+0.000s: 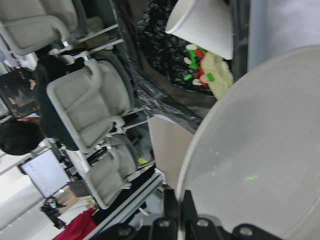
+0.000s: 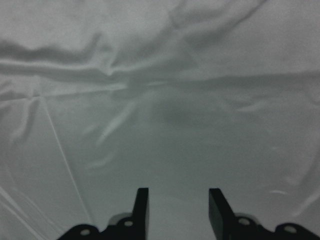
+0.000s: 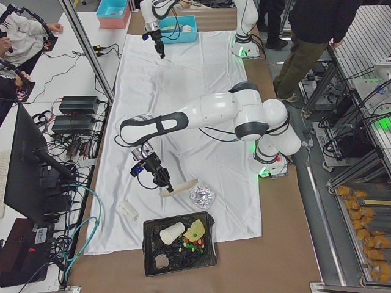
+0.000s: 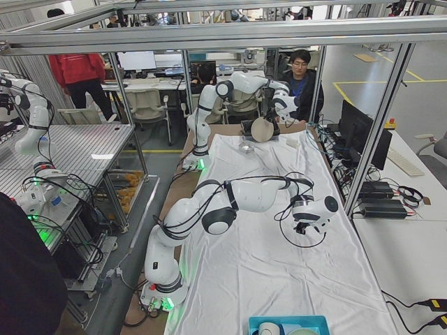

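Observation:
My left gripper (image 3: 168, 186) is shut on the rim of a cream plate (image 1: 250, 145), held tilted above the cloth just behind a black bag-lined bin (image 3: 180, 256). The bin holds a white cup (image 3: 171, 233), a yellow piece (image 3: 195, 229) and small red, green and pale bits (image 1: 197, 65). A crumpled foil item (image 3: 202, 195) lies beside the plate. My right gripper stands open over bare white cloth at the other end of the table.
A pale object (image 3: 127, 210) lies on the cloth left of the bin. A blue tub (image 3: 178, 36) sits at the far end. A monitor (image 3: 27, 165) and cables line the left side. The middle cloth is clear.

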